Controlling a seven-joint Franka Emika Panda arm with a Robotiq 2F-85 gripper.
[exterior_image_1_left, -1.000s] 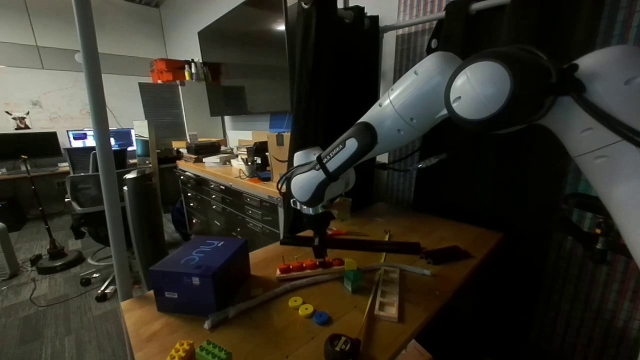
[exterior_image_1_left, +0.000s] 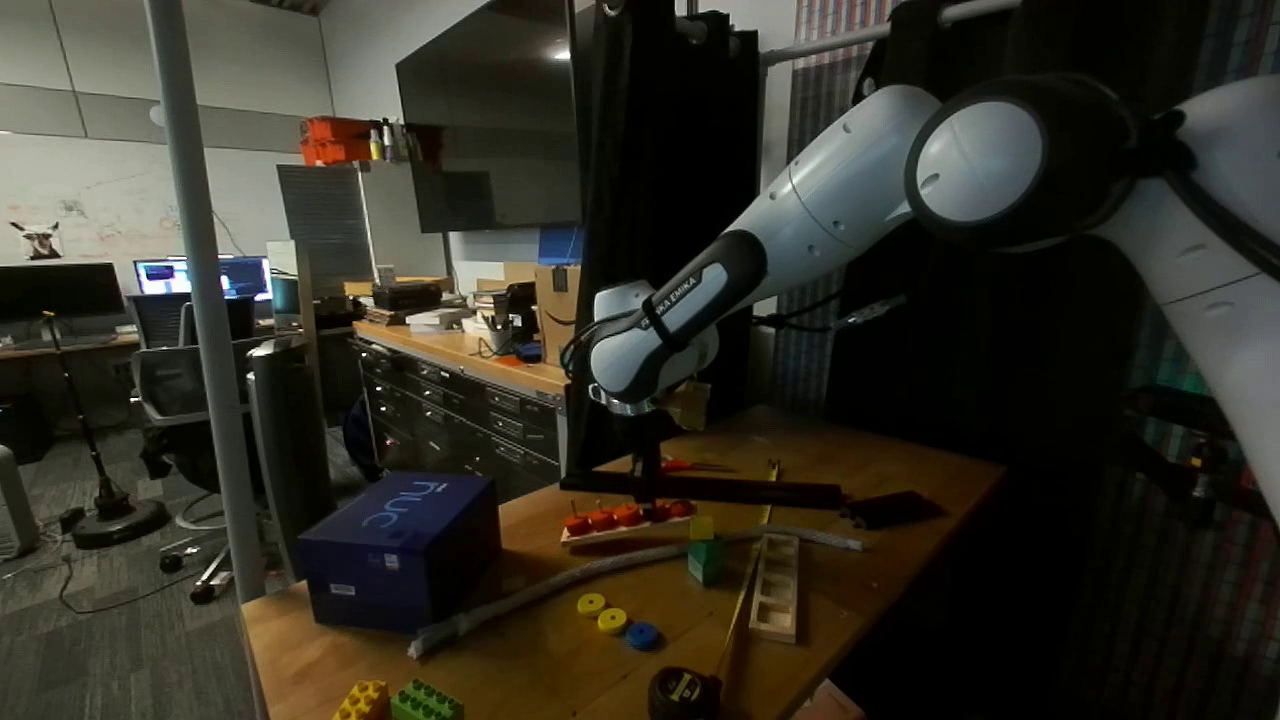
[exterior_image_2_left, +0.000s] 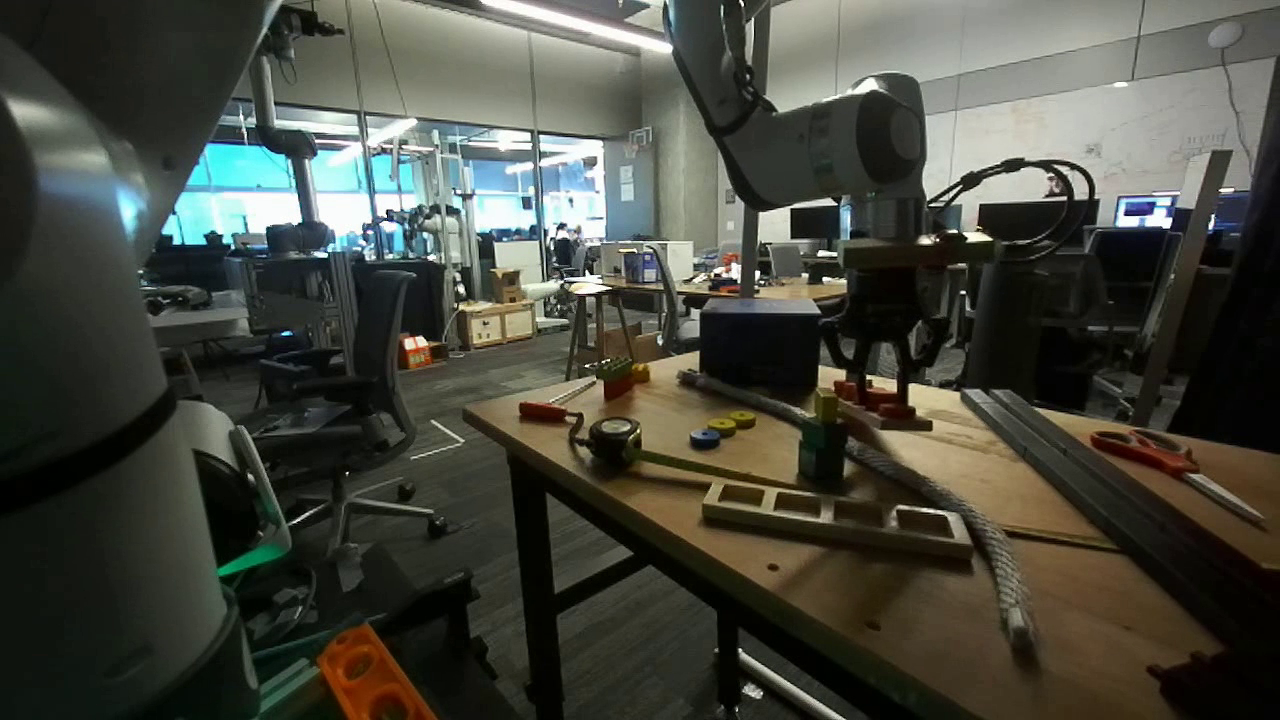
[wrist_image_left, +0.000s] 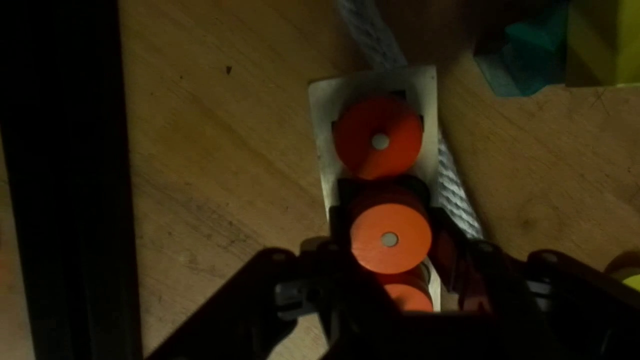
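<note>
A pale wooden peg board (wrist_image_left: 325, 144) carries several red-orange discs on pegs. In the wrist view my gripper is shut on one orange disc (wrist_image_left: 390, 255), whose peg end shows in its middle. Beyond the fingers sits a darker red disc (wrist_image_left: 360, 144), and nearer the wrist another disc (wrist_image_left: 409, 298) is partly covered by the fingers. Exterior view 1 has the gripper (exterior_image_1_left: 648, 492) pointing down over the right part of the row of discs. Whether the board is clear of the table cannot be told.
Close by stands a green and yellow block stack (exterior_image_1_left: 704, 558). A grey rope (exterior_image_1_left: 540, 588) runs beside the board. Also around are a black bar (exterior_image_1_left: 744, 490), a wooden frame (exterior_image_1_left: 777, 600), a tape measure (exterior_image_1_left: 684, 692), a blue box (exterior_image_1_left: 402, 552) and loose discs (exterior_image_1_left: 613, 622).
The arm has risen slightly and shifted a little to the right in exterior view 1. The peg board with its discs has shifted the same way, while the other objects keep their places.
</note>
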